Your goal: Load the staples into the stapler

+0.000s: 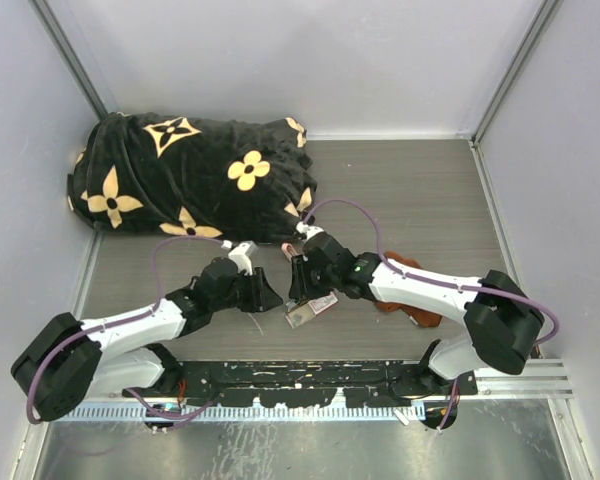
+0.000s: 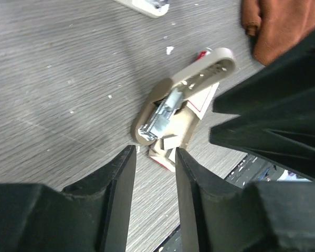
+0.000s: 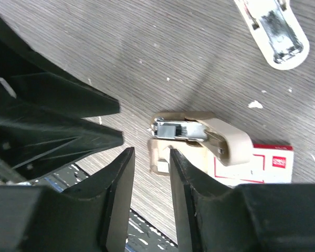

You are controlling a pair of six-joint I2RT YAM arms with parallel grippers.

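A beige stapler (image 3: 220, 134) lies on the table with its top part raised. Pale silvery pieces (image 2: 160, 125) sit in its metal channel; I cannot tell whether all of them are staples. A white and red staple box (image 3: 275, 160) is beside the stapler, with a beige tray and small pale blocks (image 2: 171, 142) near it. My left gripper is part open, its fingers apart and nothing visible between them, on the near side of the stapler. Close by, my right gripper likewise stands part open and empty, next to the stapler.
A second, whitish stapler (image 3: 281, 34) lies farther back. Brown cloth (image 2: 283, 26) is to the right, and a dark patterned blanket (image 1: 190, 180) fills the back left. Both grippers are close together; the back right of the table (image 1: 410, 190) is clear.
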